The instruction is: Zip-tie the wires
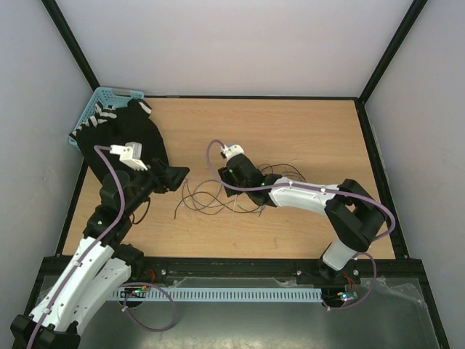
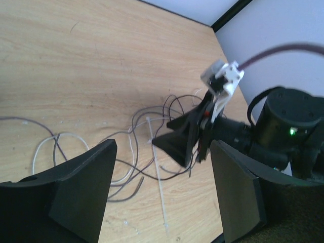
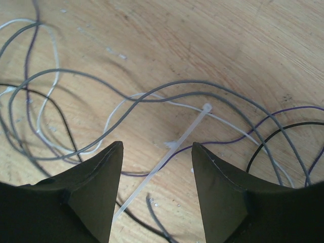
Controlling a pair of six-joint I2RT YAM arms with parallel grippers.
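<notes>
A loose tangle of grey, white, black and purple wires (image 1: 201, 200) (image 3: 167, 83) lies on the wooden table. A pale zip tie (image 3: 183, 135) lies straight across it, its head toward the upper right in the right wrist view. My right gripper hangs over the tie and wires, open, with its fingers either side of the tie in that view and nothing visibly held. My left gripper (image 1: 176, 177) is open and empty, up and to the left of the tangle, with the right arm visible between its fingers in its view.
A blue basket (image 1: 115, 95) with a black, striped cloth (image 1: 100, 149) draped over it stands at the back left. The back middle and right of the table (image 1: 305, 127) are bare. Walls enclose the workspace at the back and sides.
</notes>
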